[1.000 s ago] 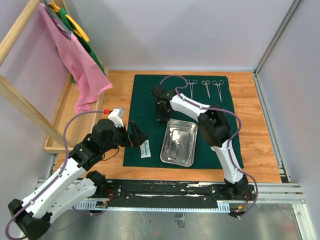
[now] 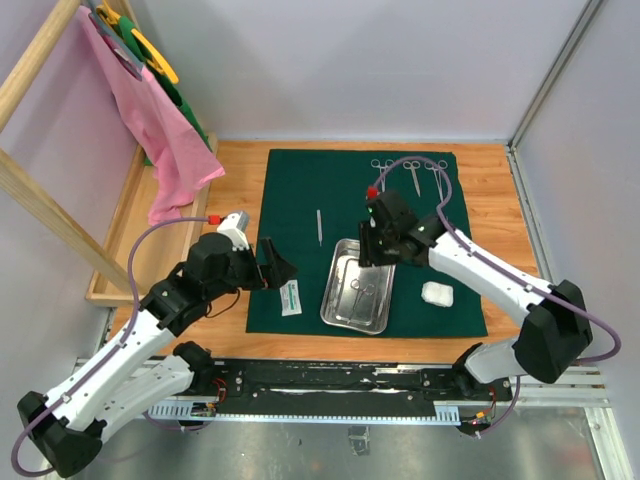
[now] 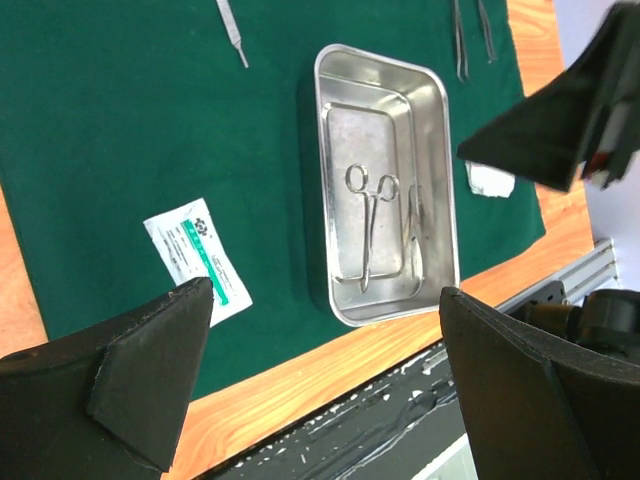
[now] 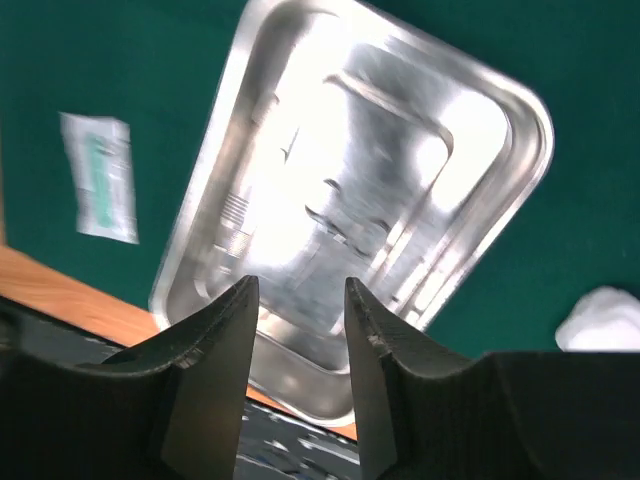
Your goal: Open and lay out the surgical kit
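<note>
The metal tray (image 2: 338,300) lies on the green cloth (image 2: 290,205). Inside it are a clamp (image 3: 370,225) with ring handles and a second slim tool (image 3: 415,230). Over the tray's upper right hangs my right gripper (image 2: 372,250), open with nothing between its fingers. My left gripper (image 2: 275,265) is open and empty, left of the tray and near the white-and-green packet (image 2: 290,297). A scalpel-like tool (image 2: 320,228) lies alone on the cloth. Along the back edge, several ringed instruments (image 2: 412,178) lie in a row. White gauze (image 2: 437,294) sits right of the tray.
A wooden rack (image 2: 130,245) with pink cloth (image 2: 160,140) hanging over it stands at the left. Bare cloth is free between the scalpel-like tool and the left edge. A black rail (image 2: 300,388) runs along the front.
My right gripper has moved from beside the scalpel-like tool, rightwards and towards the front, over the tray. The tool now shows clearly on the cloth. The left arm has stayed still.
</note>
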